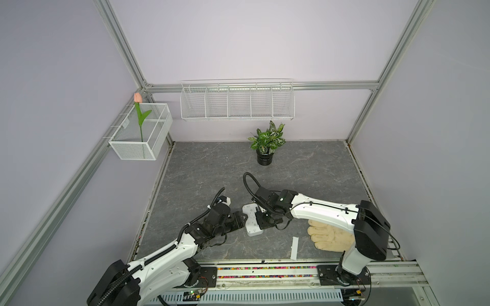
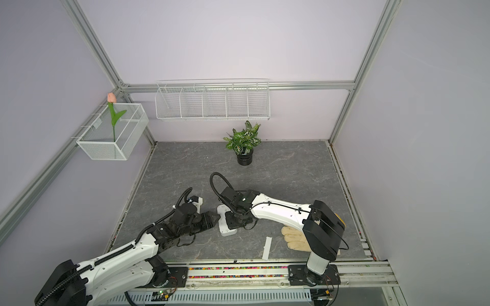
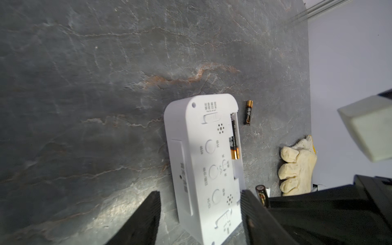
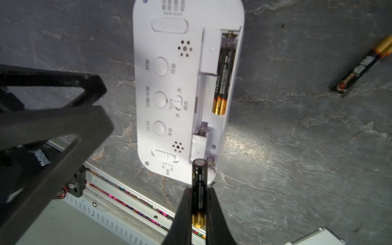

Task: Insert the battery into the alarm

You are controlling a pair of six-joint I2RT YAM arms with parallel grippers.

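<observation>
The white alarm [image 3: 196,163] lies on the table with its battery side up; one battery [image 4: 223,77] sits in the upper slot of its open compartment, the lower slot empty. My right gripper is shut on a second battery [image 4: 199,179], held over the compartment's lower end. A loose battery [image 4: 361,65] lies on the table beside the alarm. My left gripper is at the alarm's left side, fingers parted around its near end; whether they touch it is unclear.
A beige glove [image 1: 329,235] lies at right, a white strip [image 1: 294,248] near the front edge. A potted plant [image 1: 264,155] stands at the back. Wire baskets hang on the walls; the table's back left is clear.
</observation>
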